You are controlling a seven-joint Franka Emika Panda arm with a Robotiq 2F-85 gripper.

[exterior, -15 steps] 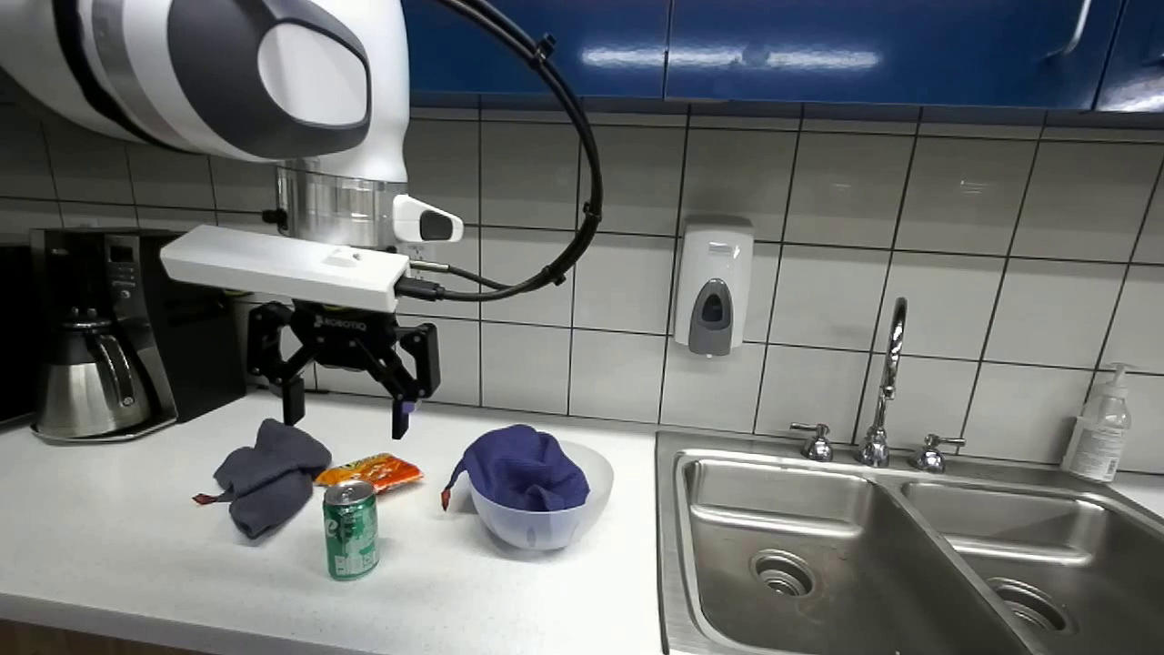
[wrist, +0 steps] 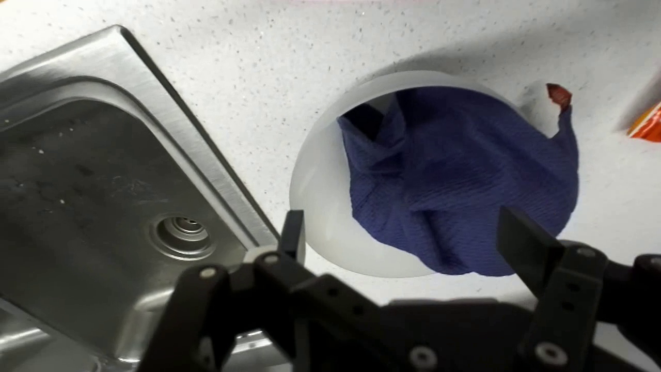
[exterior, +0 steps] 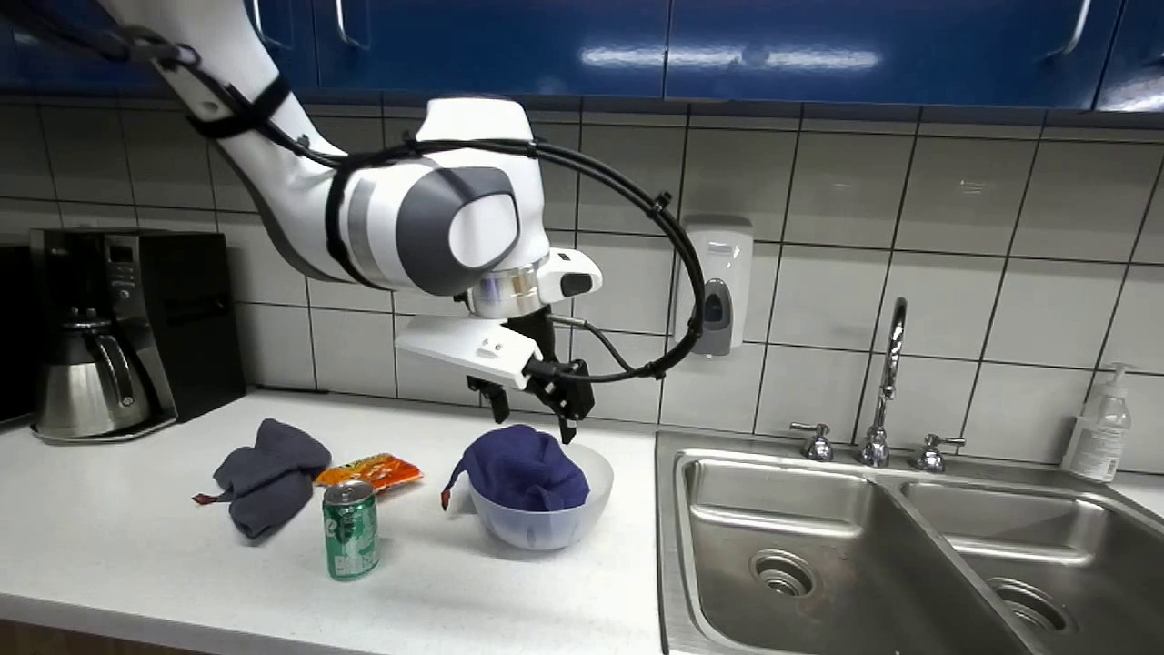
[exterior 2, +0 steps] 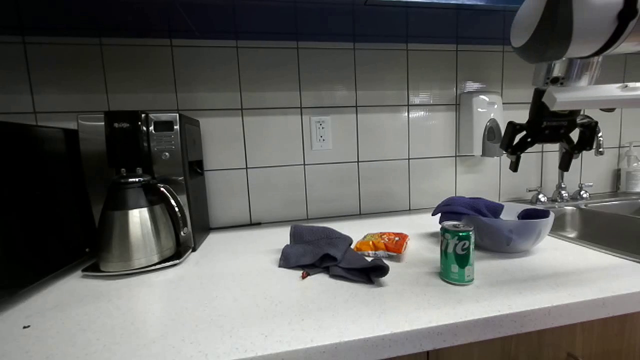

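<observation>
My gripper (exterior: pixel 535 426) is open, its fingers wide apart with nothing between them. It hangs above a translucent white bowl (exterior: pixel 546 531) on the counter, left of the sink. A purple-blue cloth (exterior: pixel 524 469) lies bunched in the bowl and drapes over one side, its red tag end hanging outside. Seen from the wrist, the cloth (wrist: pixel 471 186) fills much of the bowl (wrist: pixel 328 204), and the fingers sit around the bowl's near side, one toward the sink and one by the cloth. Exterior view 2 shows clear air between the gripper (exterior 2: pixel 540 167) and the bowl (exterior 2: pixel 510 231).
A green soda can (exterior: pixel 351 531), an orange snack packet (exterior: pixel 371 471) and a dark grey cloth (exterior: pixel 271 477) lie left of the bowl. Farther left stands a coffee maker (exterior 2: pixel 192 174). The steel sink (exterior: pixel 764 513) is at the right. The front left counter is clear.
My open gripper has moved right, from over the grey cloth and packet to above the bowl, and has turned. The bowl, cloths, can and packet have stayed put.
</observation>
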